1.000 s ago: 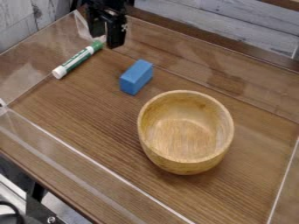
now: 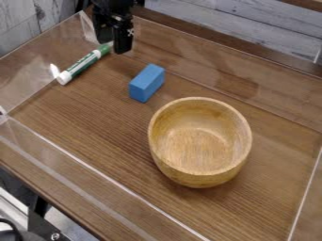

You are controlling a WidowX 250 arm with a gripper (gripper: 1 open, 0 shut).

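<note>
My gripper (image 2: 109,32) is at the top left, black, open, just above a thin green and white tube (image 2: 82,65) that lies diagonally on the wooden surface. A blue block (image 2: 147,82) sits below and right of the gripper, apart from it. Nothing shows held between the fingers.
A large yellow round wooden bowl (image 2: 201,154) takes up the lower right middle. The wooden surface (image 2: 75,141) is clear at the left and along the right side, with a dark area past its edge at the lower left.
My gripper has shifted a little to the left over the last second. The tube, block and bowl look unmoved.
</note>
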